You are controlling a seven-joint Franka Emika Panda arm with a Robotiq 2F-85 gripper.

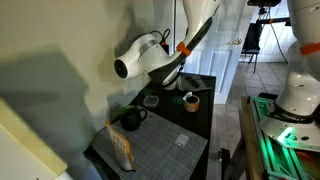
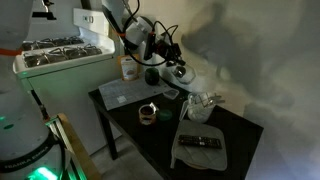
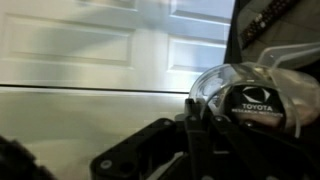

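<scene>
In the wrist view my gripper is shut at the near edge of a clear plastic container, which seems to be what it holds. A dark round label with white lettering, reading TOYOTA, shows inside or through the clear wall. Another clear container is on the table to its right. From the second exterior view, the clear container appears up near the wall, below the white arm's end. Whether its base touches the table cannot be told. The fingertips are too small to make out in the exterior views.
A grey tray carries a black remote-like object. An open can with an orange label stands nearby on the dark table. Farther off are a black mug, a grey mat and a tall packet. The wall stands close behind the arm.
</scene>
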